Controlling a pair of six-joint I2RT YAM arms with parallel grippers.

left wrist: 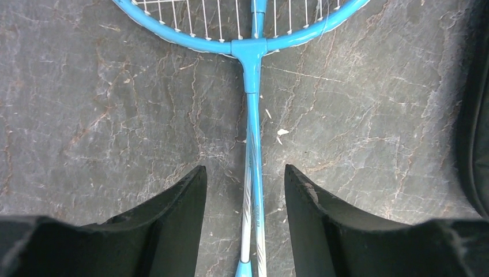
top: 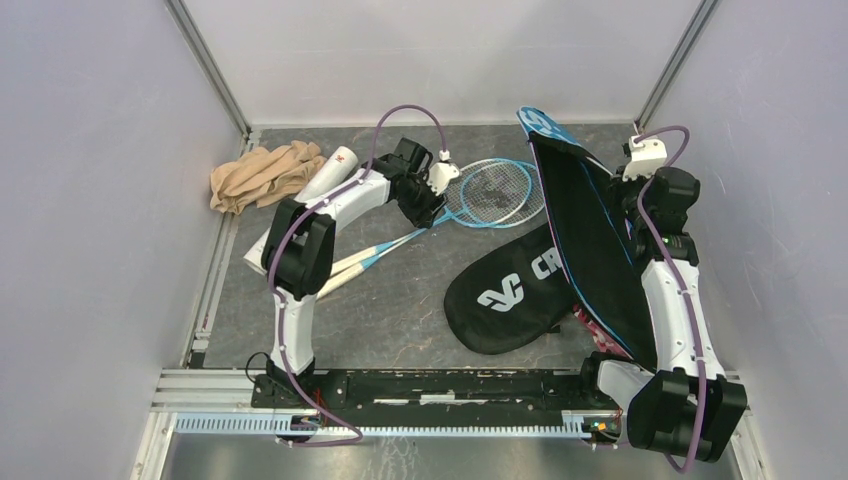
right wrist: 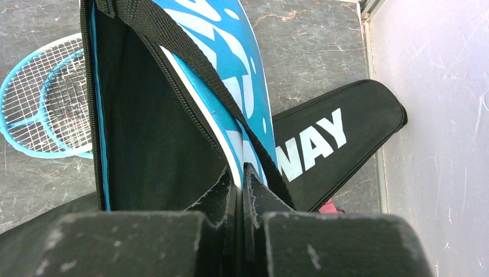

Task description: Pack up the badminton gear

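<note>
Two blue-and-white badminton rackets [top: 490,192] lie overlapping at the centre, shafts crossing and pale handles [top: 345,275] toward the lower left. My left gripper is open above the shafts [left wrist: 254,124]; its fingers [left wrist: 187,199] stand either side of them, and both shafts look to be on the floor below. On the right, a blue-and-black zip bag [top: 590,240] is held up with its dark inside facing left. My right gripper is shut on that bag's white-trimmed edge. A black racket cover [top: 500,300] with white lettering lies flat, partly beneath the raised bag.
A white tube [top: 338,165] rests behind the left arm. At the back left is a crumpled brown cloth [top: 262,178]. Something pink [top: 598,332] shows under the raised bag's lower end. Bare grey floor [top: 400,315] lies between the handles and the cover.
</note>
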